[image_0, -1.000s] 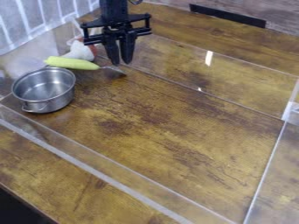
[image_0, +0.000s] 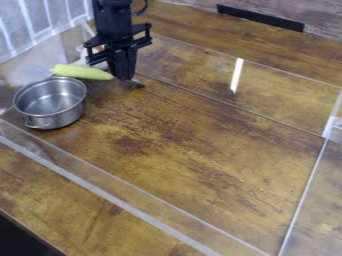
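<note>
My gripper (image_0: 123, 66) hangs at the upper left, dark and pointing down, with its fingers shut and nothing visible between them. It is just above the right end of a yellow-green corn cob (image_0: 80, 72), close to a thin metal utensil (image_0: 134, 84) lying on the wood. I cannot tell whether it touches either. A steel pot (image_0: 50, 103) stands on the left, in front of the cob.
A clear plastic wall and a white railing run along the left and back. A white streak of light reflects off the table at the back right. The middle and right of the wooden table (image_0: 201, 160) are clear.
The gripper has moved lower and slightly left, toward the cob's right end, after being higher and farther right a second ago. The pot and cob look unmoved.
</note>
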